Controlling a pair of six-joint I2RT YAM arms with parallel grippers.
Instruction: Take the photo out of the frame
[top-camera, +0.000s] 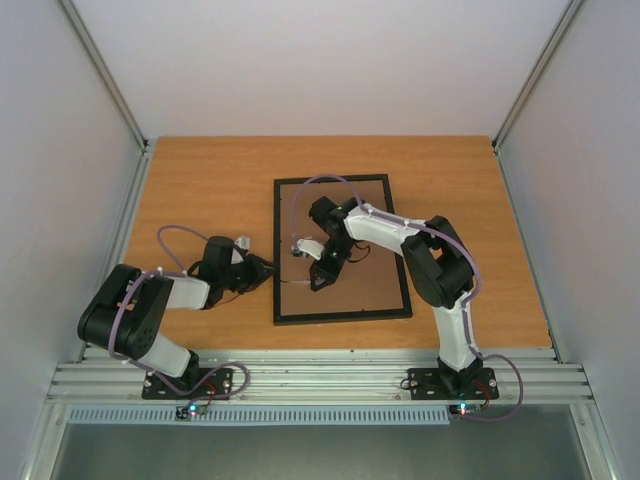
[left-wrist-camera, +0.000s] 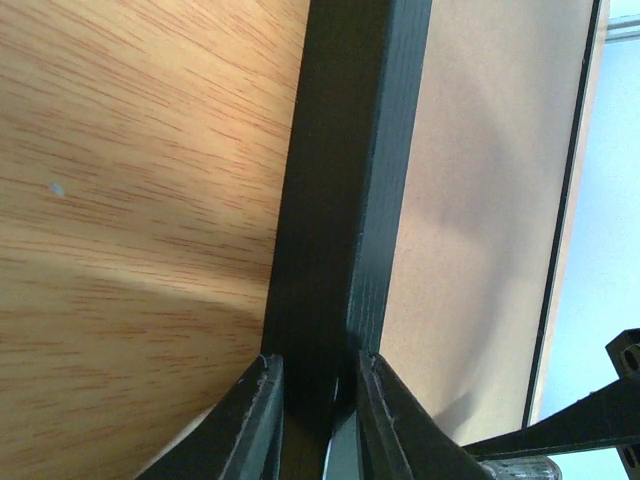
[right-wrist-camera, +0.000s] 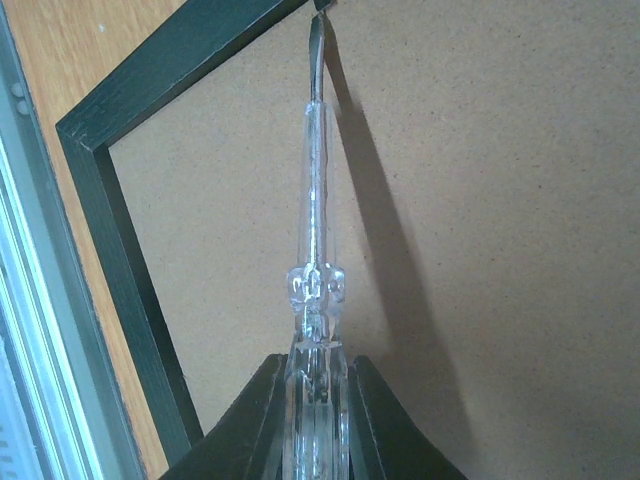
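Observation:
A black picture frame (top-camera: 345, 317) lies back side up, its brown backing board (top-camera: 365, 290) showing. At the left side my left gripper is shut on the frame's dark edge bar (left-wrist-camera: 335, 160). Over the board my right gripper is shut on a clear-handled flat screwdriver (right-wrist-camera: 316, 190). Its metal tip reaches the inner edge of the frame, at a small dark piece by the bar in the right wrist view, and casts a long shadow on the board.
The wooden table (top-camera: 210, 170) is clear behind and around the frame. Walls and metal rails bound it on the sides and front.

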